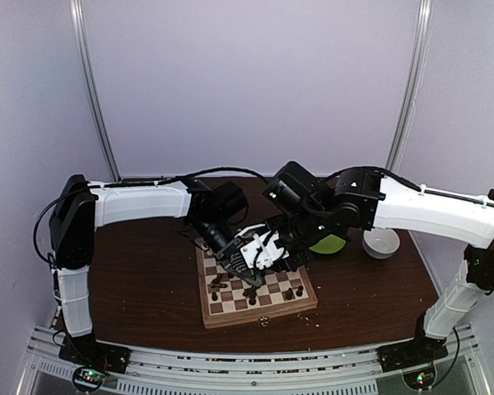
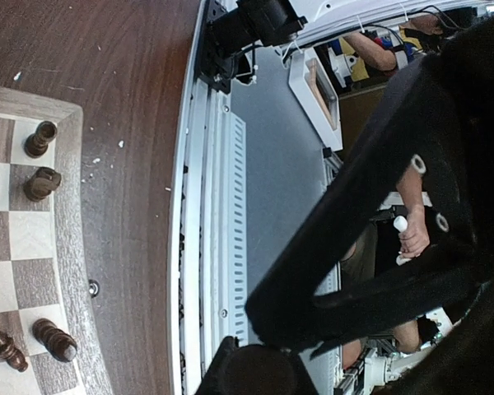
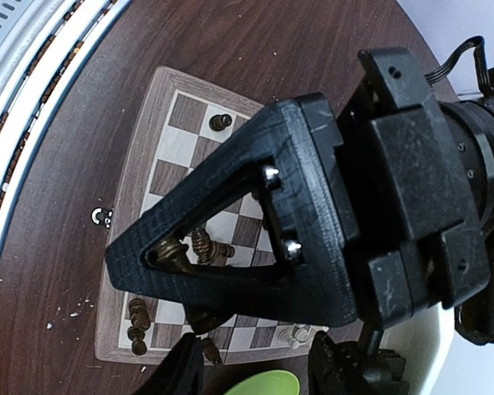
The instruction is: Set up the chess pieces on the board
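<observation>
The wooden chess board (image 1: 259,316) lies on the table beneath both arms, which cover its middle and back. My left gripper is shut on a dark brown piece (image 2: 259,374), whose round end faces the left wrist camera. From the right side the arms meet closely: my right gripper is open, its fingers (image 3: 179,366) apart, close to the left gripper and its piece. Several dark pieces stand or lie on the board, among them a pawn (image 3: 221,122) and a piece lying on its side (image 3: 137,327). White pieces (image 3: 295,334) show at the far edge.
A green plate (image 1: 328,245) and a white bowl (image 1: 381,243) stand to the right of the board. A metal clasp (image 3: 101,216) sticks out at the board's front edge. The table left of the board is clear.
</observation>
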